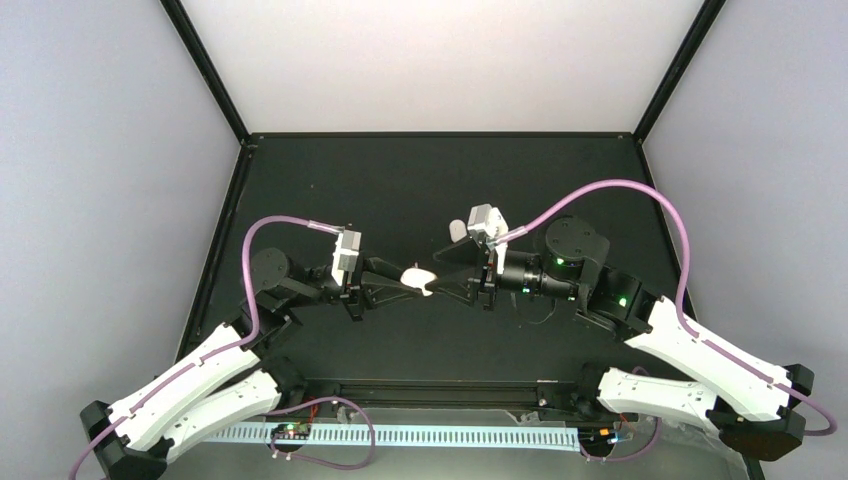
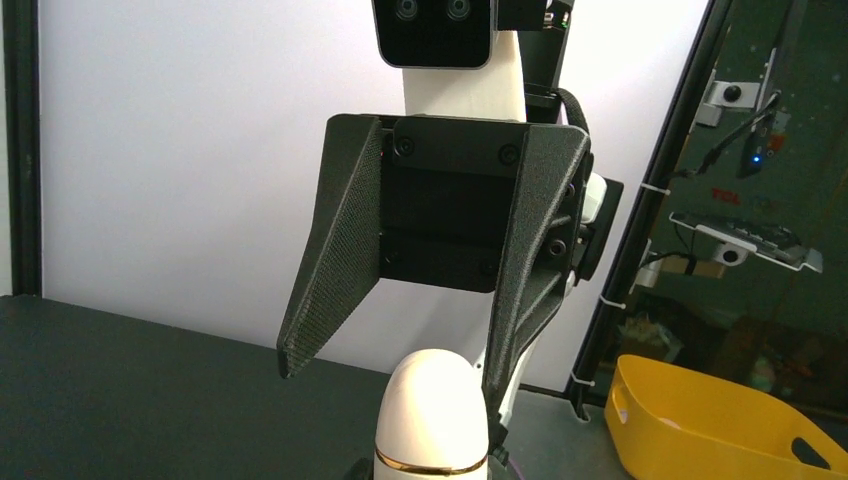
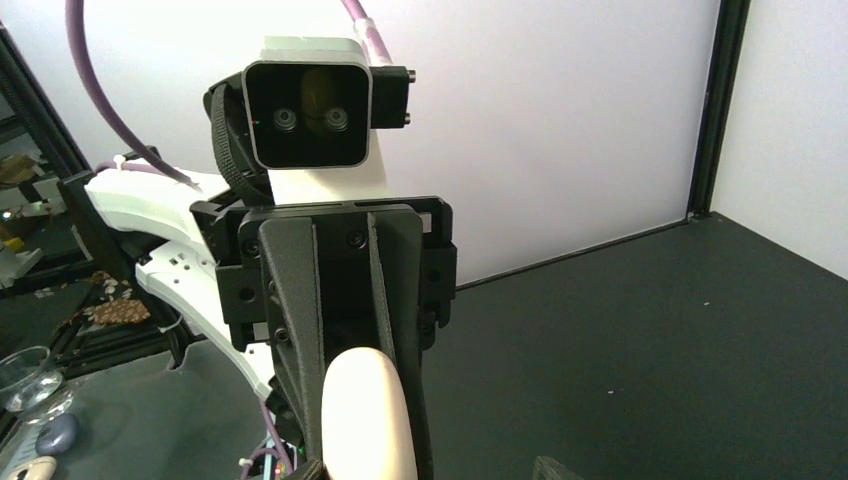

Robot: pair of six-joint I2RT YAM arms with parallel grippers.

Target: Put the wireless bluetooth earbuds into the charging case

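Observation:
The white charging case (image 1: 416, 279) is held by its sides in my left gripper (image 1: 419, 283), which is shut on it above the middle of the table. A thin gold line (image 2: 432, 468) crosses the case low in the left wrist view. Opposite it, my right gripper (image 1: 438, 273) stands open, its fingers spread; its lower fingertip is close to the case's right end, but contact cannot be told. A small white rounded piece (image 1: 457, 230) shows behind the right gripper; whether it is an earbud is unclear. The case's interior is hidden in every view.
Free black table (image 1: 400, 180) extends behind and in front of both arms. Purple cables (image 1: 640, 187) arch over each arm. Outside the table, a yellow basket (image 2: 720, 420) shows in the left wrist view.

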